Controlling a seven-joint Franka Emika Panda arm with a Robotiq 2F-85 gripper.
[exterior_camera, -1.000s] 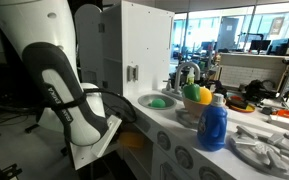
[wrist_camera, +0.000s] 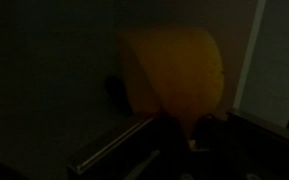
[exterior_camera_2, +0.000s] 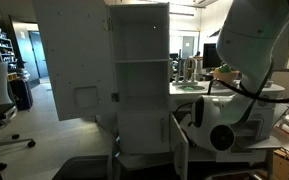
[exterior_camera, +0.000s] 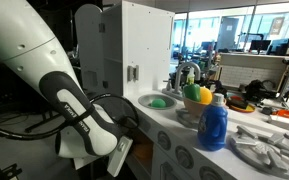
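Observation:
Very dark in the wrist view, my gripper is shut on a rounded orange-yellow object (wrist_camera: 179, 70). The object fills the space ahead of the fingers, and its lower end sits between them. What it is cannot be told in this light. In exterior view 1 the arm (exterior_camera: 54, 90) reaches down in front of the counter, with its white wrist link (exterior_camera: 96, 135) low beside an open lower cupboard; the fingertips and the held object are hard to make out there. In exterior view 2 the arm (exterior_camera_2: 234, 105) hides the gripper.
On the counter (exterior_camera: 199, 155) stand a sink with a green item (exterior_camera: 158, 102), a bowl (exterior_camera: 196, 103) of colourful things, a blue bottle (exterior_camera: 213, 124) and a grey stove burner grate (exterior_camera: 269, 150). A tall white cabinet (exterior_camera: 137, 50) rises behind. An open door (exterior_camera_2: 179, 145) stands near the arm.
The arm has bent lower over the last second. Its upper part has come down, and the wrist link has tilted so that it slants down towards the right, beside the cupboard. The counter items have not moved.

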